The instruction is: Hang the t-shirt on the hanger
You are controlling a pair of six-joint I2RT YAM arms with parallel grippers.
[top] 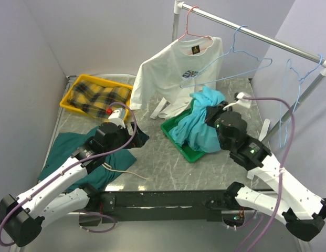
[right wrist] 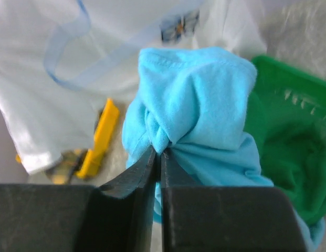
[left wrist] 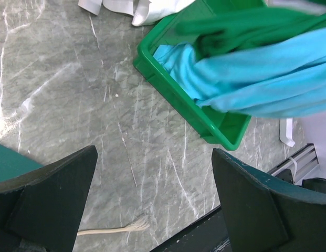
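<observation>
Bunched light blue cloth (top: 197, 123), likely the t-shirt, hangs from my right gripper, which is shut on a fold of it. In the top view the cloth droops over the green tray (top: 192, 156), and dark green cloth (left wrist: 246, 39) shows there beside it. My left gripper stands open over the bare table, left of the tray, nothing between its fingers. A white t-shirt (top: 178, 68) is on the red hanger (top: 187, 30). An empty blue hanger (top: 233, 50) hangs on the rail just right of it.
The metal rail (top: 252, 34) crosses the back right, with another blue hanger (top: 300, 79) near its end. A yellow tray (top: 65, 97) holds plaid cloth. Teal cloth (top: 60, 152) covers the table's left. Bare table (top: 149, 147) lies between the arms.
</observation>
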